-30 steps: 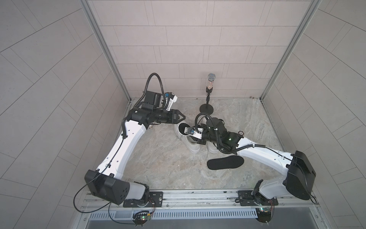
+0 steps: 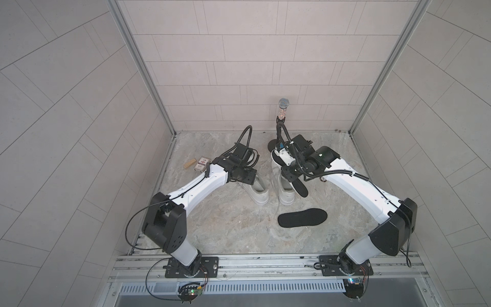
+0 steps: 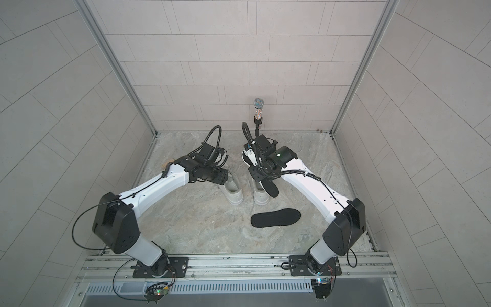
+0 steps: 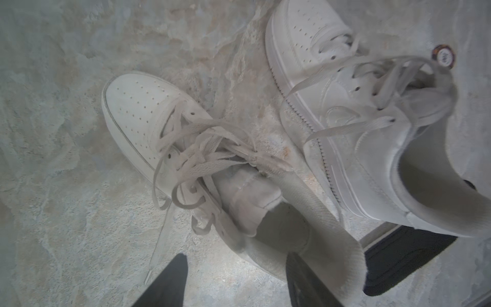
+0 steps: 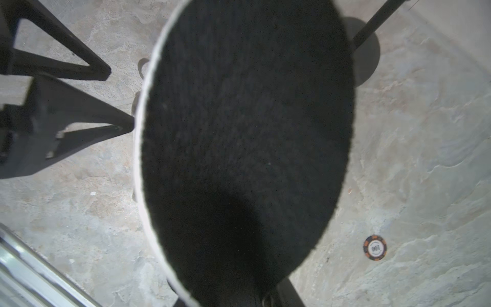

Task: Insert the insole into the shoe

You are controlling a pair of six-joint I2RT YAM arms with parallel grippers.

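Observation:
Two white lace-up shoes stand side by side mid-table: the left shoe (image 2: 259, 194) (image 4: 138, 110) and the right shoe (image 2: 286, 197) (image 4: 307, 46). Over the right shoe my right gripper is shut on a black insole (image 5: 245, 112) (image 2: 299, 188) with a white edge; its two ends stick out on either side of the hand in the top views. In the left wrist view my open left gripper hangs above the left shoe's opening, nothing gripped. A second black insole (image 2: 301, 218) lies flat in front of the shoes.
Behind the shoes a microphone (image 2: 283, 110) stands on a round base. A poker chip (image 5: 375, 247) lies to the right. A card box (image 2: 202, 163) and a small wooden piece (image 2: 189, 163) sit back left. The front left floor is bare.
My left arm has swung right and forward over the left shoe. The right hand moved right from the left shoe, carrying the insole over the right shoe.

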